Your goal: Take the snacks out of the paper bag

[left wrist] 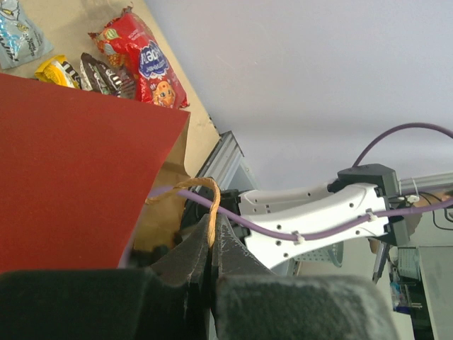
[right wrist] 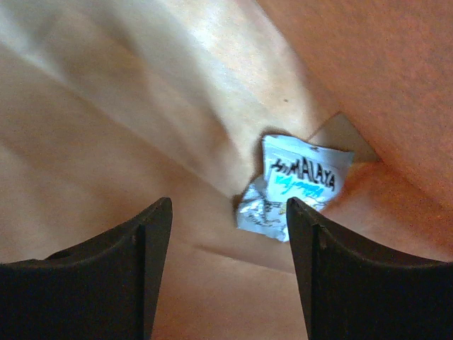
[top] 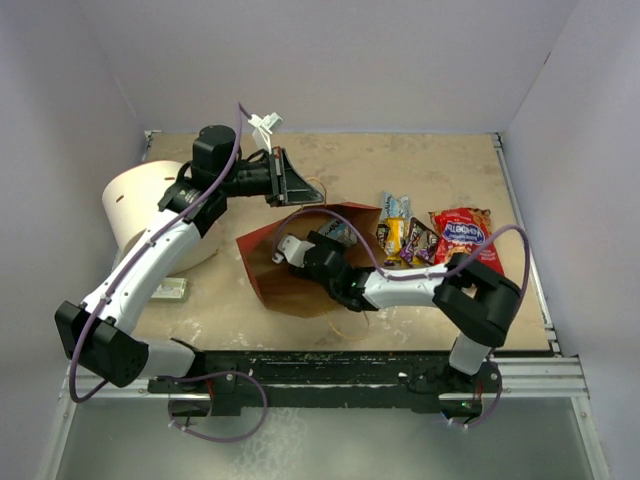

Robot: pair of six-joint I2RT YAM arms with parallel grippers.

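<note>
The reddish-brown paper bag (top: 255, 265) sits open at the middle of the table. My left gripper is shut on the bag's twisted paper handle (left wrist: 211, 191) at the far rim. Inside the bag, a blue-white snack packet (right wrist: 301, 173) lies on the brown paper. Over it, my right gripper is open, its fingers apart; the packet shows beyond and around the right fingertip, with nothing clearly gripped. Taken-out snacks lie right of the bag: a blue packet (top: 396, 207), a yellow one (top: 392, 240), a purple one (top: 420, 245) and a large red bag (top: 462, 232).
A large cream cylinder (top: 140, 210) stands at the left, behind my left arm. A small pale box (top: 171, 290) lies in front of it. Free table shows at the back and at the front right.
</note>
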